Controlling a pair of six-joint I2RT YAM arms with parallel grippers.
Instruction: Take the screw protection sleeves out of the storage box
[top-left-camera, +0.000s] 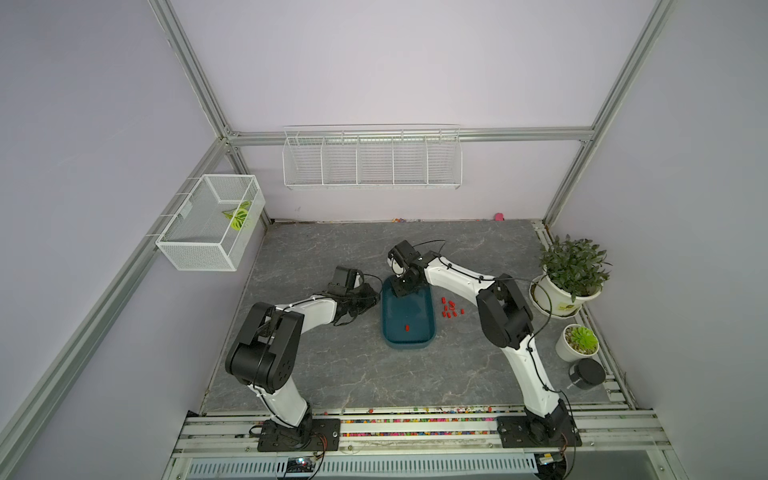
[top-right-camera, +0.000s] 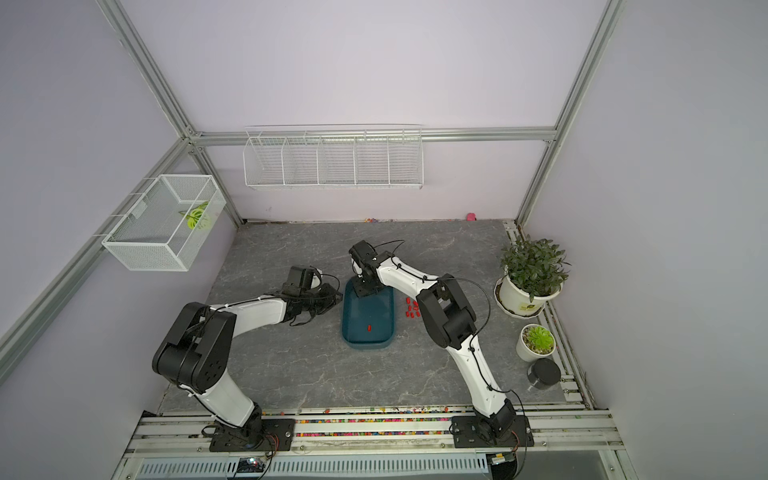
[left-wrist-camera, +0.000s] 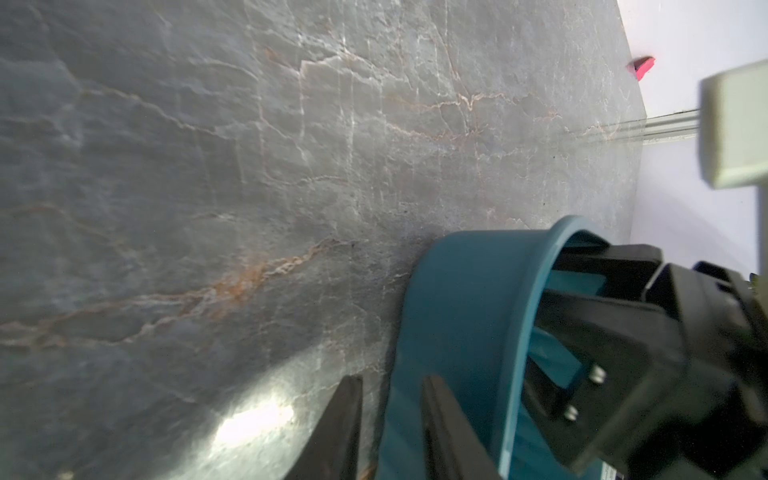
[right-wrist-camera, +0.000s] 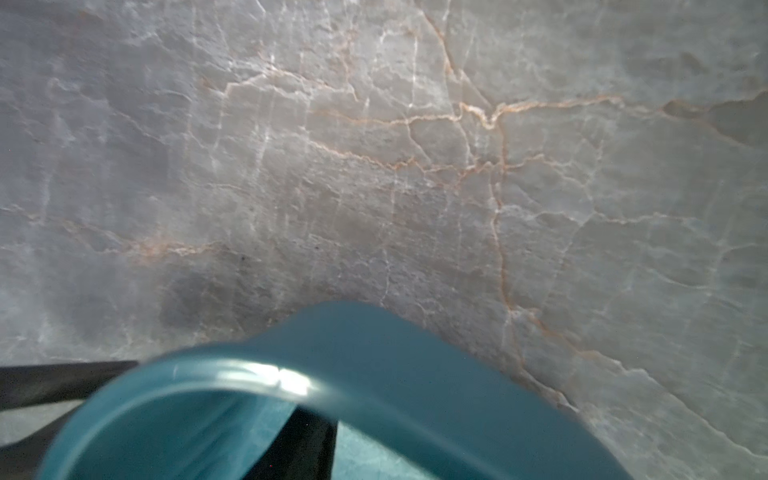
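The storage box (top-left-camera: 408, 345), a blue tray, stands mid-table, with one red sleeve (top-left-camera: 406, 328) on its floor near the front. Several red sleeves (top-left-camera: 450, 308) lie on the table to its right. My right gripper (top-left-camera: 401, 289) is open at the box's back end; in the right wrist view a dark finger (right-wrist-camera: 300, 448) is inside the rim. Just outside the box's left wall is my left gripper (top-left-camera: 374, 297). Its fingers (left-wrist-camera: 340, 428) look a little apart in the left wrist view, and no held thing shows between them; whether they touch the wall is unclear.
Potted plants (top-left-camera: 569, 294) and a dark cup (top-left-camera: 587, 373) line the right side. A white wire basket (top-left-camera: 212, 224) hangs at the left, and a wire rack (top-left-camera: 372, 160) on the back wall. The table (top-left-camera: 384, 380) in front of the box is clear.
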